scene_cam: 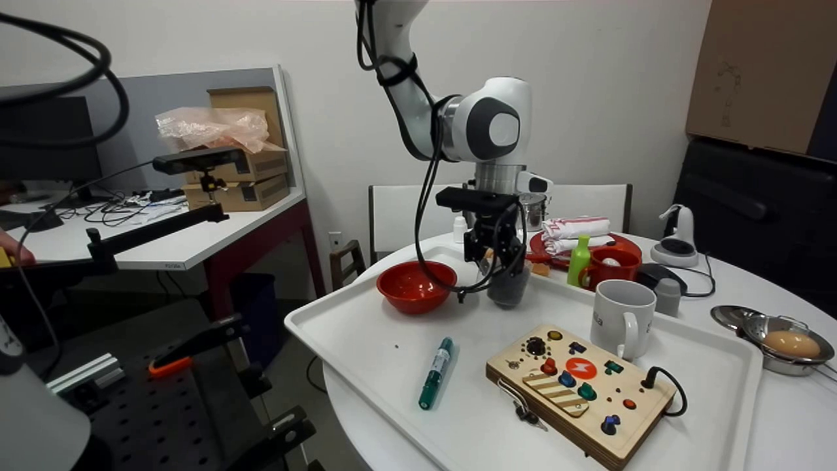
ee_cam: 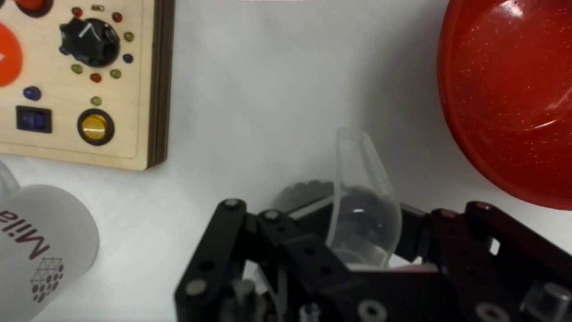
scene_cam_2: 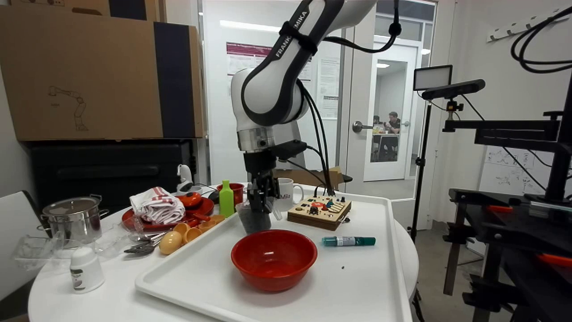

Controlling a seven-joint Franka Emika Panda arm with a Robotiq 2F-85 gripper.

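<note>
A clear cup [scene_cam: 508, 289] with dark contents is at the far side of the white tray [scene_cam: 353, 330], behind the red bowl's left side. In exterior view 2 the cup [scene_cam_2: 253, 219] looks tilted. My gripper [scene_cam_2: 262, 206] points down at the cup's upper part and is shut. From the wrist, a clear projecting piece of the cup [ee_cam: 362, 188] rises in front of the fingers; whether its thin wall is between them is hidden. The red bowl [ee_cam: 509, 102] stands close by, its inside looking empty.
Also on the tray are a wooden switch box [scene_cam: 584, 384], a green marker [scene_cam: 436, 373] and a white mug [scene_cam: 622, 314]. Past the tray's edge stand a green bottle [scene_cam_2: 226, 198], a folded towel [scene_cam_2: 157, 204] and a steel pot [scene_cam_2: 72, 217]. The tray's front left is mostly clear.
</note>
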